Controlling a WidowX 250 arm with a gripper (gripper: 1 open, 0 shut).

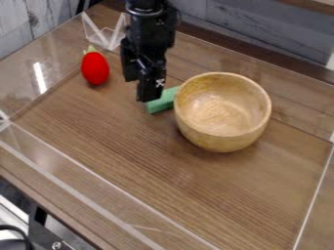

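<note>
My black gripper (143, 71) hangs at the upper middle, open, its fingers pointing down between a red egg-shaped object (96, 69) and a wooden bowl (221, 111). The bowl is empty and sits right of centre. A green block (162, 100) lies just left of the bowl, below and right of the gripper.
A clear wire or plastic rack (105, 29) stands at the back left, behind the red object. The wooden tabletop (144, 176) is clear across the front. Wall edges border the top left and back right, and dark cables show at the lower left corner.
</note>
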